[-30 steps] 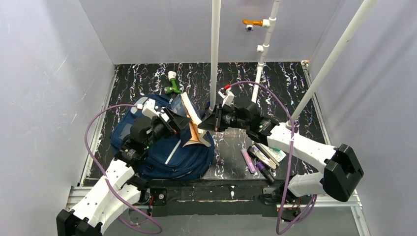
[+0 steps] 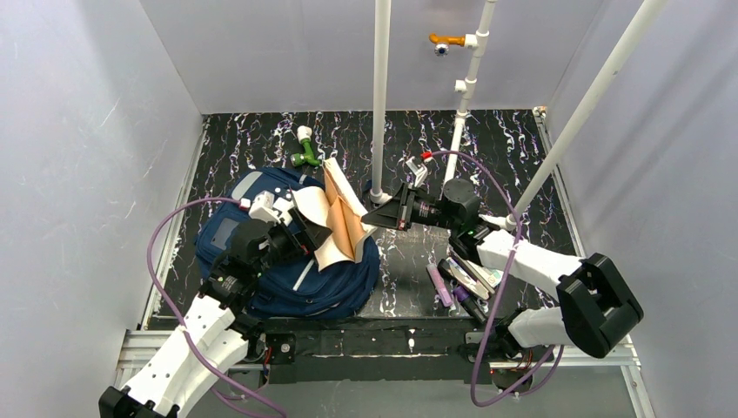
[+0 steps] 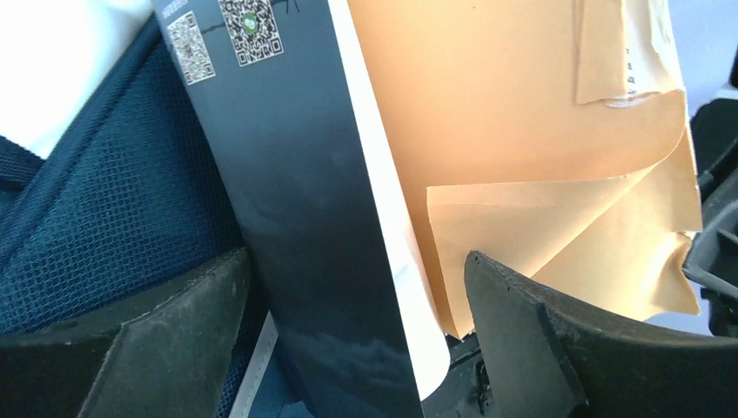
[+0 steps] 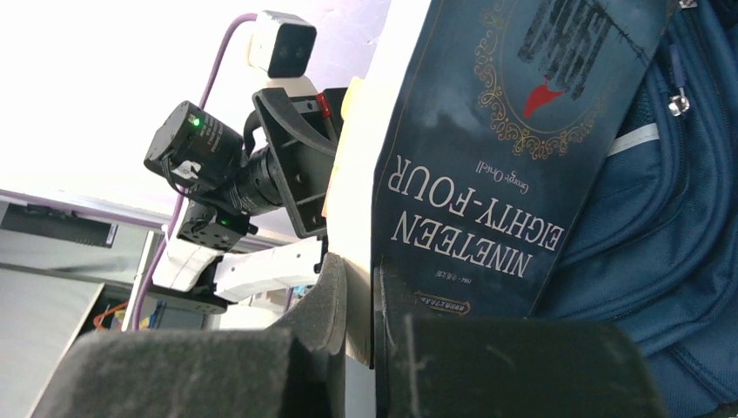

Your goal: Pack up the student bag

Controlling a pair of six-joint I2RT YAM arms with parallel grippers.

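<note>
A dark-covered book, "Nineteen Eighty-Four" (image 4: 479, 165), stands splayed above the blue backpack (image 2: 305, 292), its cream and orange-tan pages (image 2: 341, 222) fanned out in the top view. My right gripper is shut on the book's edge, pinching a dark cover and pale pages. From the other side, my left gripper is open, with a dark cover section and pale page edges between its spread fingers. A tan leaf (image 3: 531, 218) curls behind its right finger. Whether the left fingers touch the book I cannot tell. The backpack's opening is hidden.
Pens and a pink marker (image 2: 439, 286) lie with a pencil case (image 2: 470, 279) at the front right. A green pipe piece (image 2: 305, 152) lies behind the backpack. White upright poles (image 2: 380, 96) stand close behind the right gripper.
The book has spread wider, with more tan and cream leaves showing toward the left. My right gripper has shifted slightly right; the left has drawn slightly left and down.
</note>
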